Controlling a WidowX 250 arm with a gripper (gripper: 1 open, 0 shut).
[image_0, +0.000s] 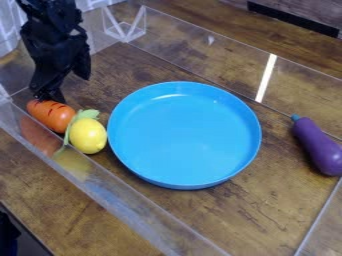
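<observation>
My black gripper (60, 82) is at the upper left, its fingers open, one reaching down beside an orange carrot (51, 114) with a dark marked surface. A yellow lemon (88, 135) lies just right of the green-leaved carrot, near the left clear wall. A large blue plate (185, 134) fills the middle. A purple eggplant (317, 147) lies at the right.
Clear plastic walls bound the wooden table (241, 215) on the left, back and right. Bare wood shows behind the plate and between the plate and the eggplant.
</observation>
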